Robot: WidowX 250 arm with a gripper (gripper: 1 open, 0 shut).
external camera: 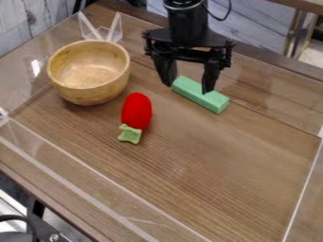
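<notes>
My black gripper (190, 64) hangs at the top centre, its fingers spread open with nothing seen between them. Just below it a green block (201, 95) lies on the wooden table. Lower left of it a red oval object (136, 112) lies with a small light-green piece (130, 133) at its near end.
A wooden bowl (89, 76) stands at the left. The front and right of the table (214, 180) are clear. A dark object sits at the bottom left edge, partly out of view.
</notes>
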